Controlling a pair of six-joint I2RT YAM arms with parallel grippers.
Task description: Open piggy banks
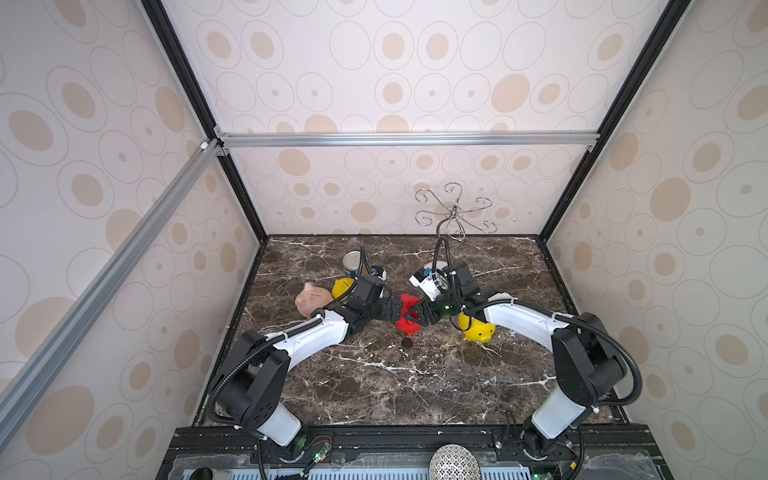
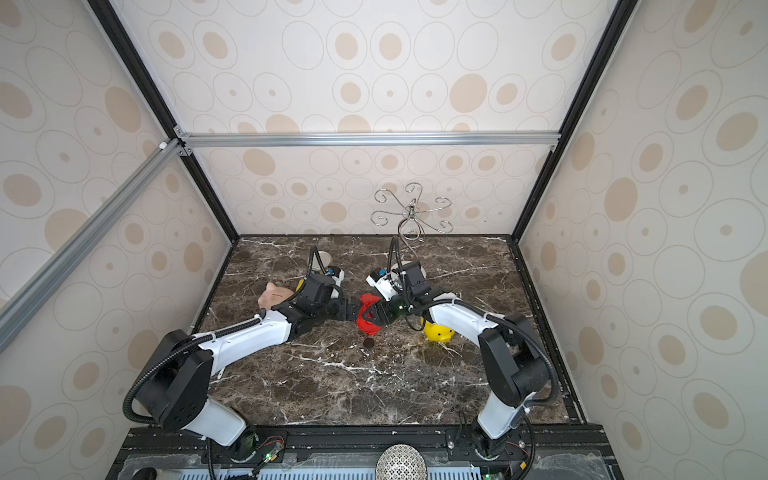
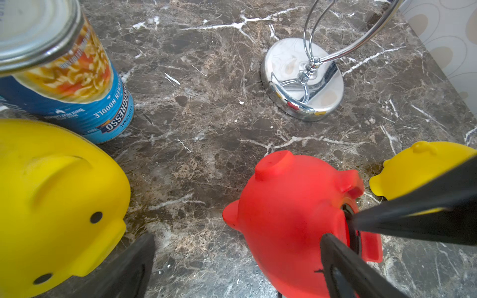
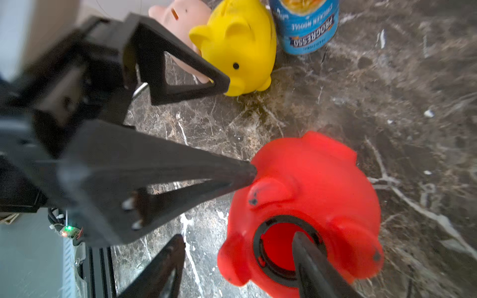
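Observation:
A red piggy bank stands mid-table between the grippers; the right wrist view shows its round black-rimmed opening with no plug in it. A small dark disc [image 1: 406, 342] lies on the table in front of it. My left gripper is open over the table beside the red bank. My right gripper is part open at the red bank, one finger over its opening. Yellow piggy banks [image 3: 64, 198] stand to either side, and a pink one [image 1: 312, 300] is at the left.
A soup can [image 3: 74, 84] stands behind the left yellow bank. A chrome stand [image 3: 278, 84] with curled hooks is at the back. The front of the table [image 1: 384, 384] is clear.

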